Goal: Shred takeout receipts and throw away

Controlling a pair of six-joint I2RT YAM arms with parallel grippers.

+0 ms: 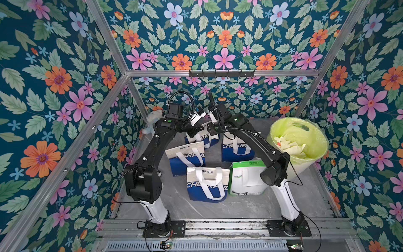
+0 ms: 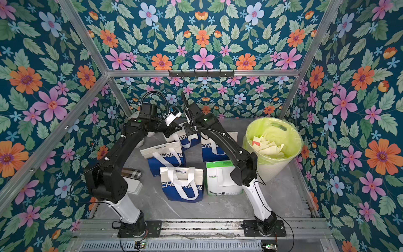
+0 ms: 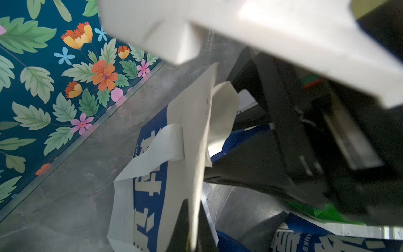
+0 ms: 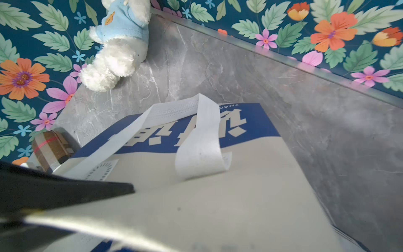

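Observation:
The back blue-and-cream bag stands upright between my two grippers. In the left wrist view my left gripper is shut on the thin cream top edge of this bag. From the bag's other side, my right gripper reaches over the same edge, its fingers partly apart; one finger shows in front and the other is mostly hidden behind the panel. A printed white label lies partly under the white strap. No loose receipt shows in either gripper.
More bags stand in front: blue ones and a green-and-white one. The lime-lined bin at the right holds torn cream paper. A white plush toy sits in the back left corner.

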